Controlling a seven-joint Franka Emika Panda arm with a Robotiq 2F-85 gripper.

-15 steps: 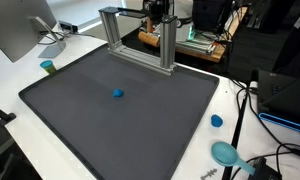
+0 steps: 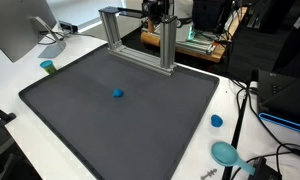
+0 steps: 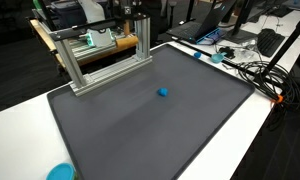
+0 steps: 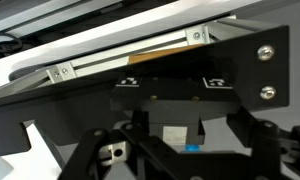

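On the dark grey table mat lies a small blue object [image 2: 118, 93], also visible in exterior view 2 as a blue object [image 3: 163, 92]. It shows only partly in the wrist view, as a blue patch [image 4: 192, 148] below the gripper. My gripper is open, high up at the metal rack [image 2: 140, 55]; its fingers are dark and hard to make out. A black bar [image 4: 50, 112] crosses the wrist view close to it. Whether the gripper touches the bar cannot be told. The exterior views crop or hide most of the gripper.
A blue-topped container [image 2: 48, 67] stands at the mat's far left edge. A blue disc [image 2: 217, 121] and a turquoise ladle-like item [image 2: 228, 155] lie off the mat at the right. Behind the rack is an orange-brown cylinder [image 2: 150, 39]. Most of the mat [image 2: 120, 130] is clear.
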